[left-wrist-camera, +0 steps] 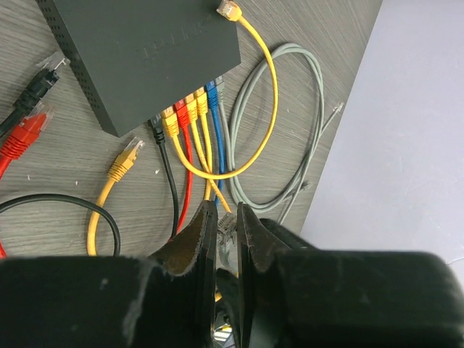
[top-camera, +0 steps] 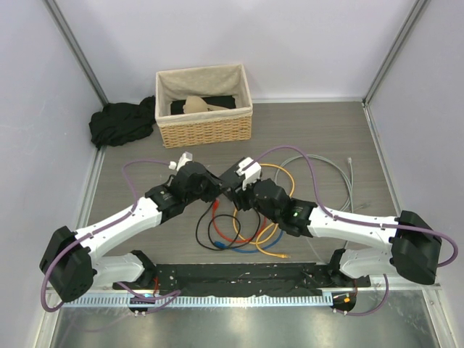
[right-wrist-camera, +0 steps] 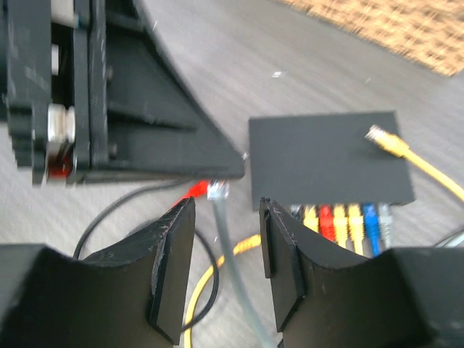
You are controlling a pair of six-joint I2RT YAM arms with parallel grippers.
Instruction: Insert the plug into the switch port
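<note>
The black switch has several cables plugged along one edge, also seen as the flat dark box [right-wrist-camera: 326, 152] in the right wrist view. My left gripper is shut on a clear plug with a grey cable, which shows as the plug [right-wrist-camera: 217, 191] in the right wrist view. My right gripper is part open beside that plug, its fingers on either side of the grey cable below it, not visibly closed on it. In the top view both grippers meet over the switch, which they mostly hide.
Loose yellow [left-wrist-camera: 119, 167], red [left-wrist-camera: 18, 141] and black [left-wrist-camera: 32, 94] plugs lie near the switch. A wicker basket [top-camera: 203, 127] and black cloth [top-camera: 119, 123] are at the back. The table's right side holds looped grey cable.
</note>
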